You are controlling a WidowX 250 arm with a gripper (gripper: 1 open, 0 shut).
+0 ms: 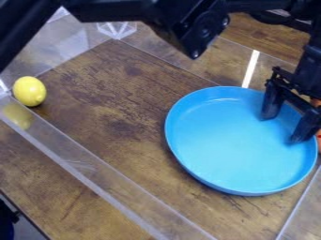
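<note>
My black gripper (287,117) reaches down at the right over the rim of a blue plate (226,145), with its fingers apart at the plate's right part. Part of an orange-red object (317,138) shows behind the gripper at the right edge, mostly hidden. A yellow egg-shaped object (29,91) sits at the far left by a clear plastic wall.
Clear plastic walls (88,183) run along the left and lower side of the wooden surface (107,108). The middle left of that surface is bare. My dark arm crosses the top of the view.
</note>
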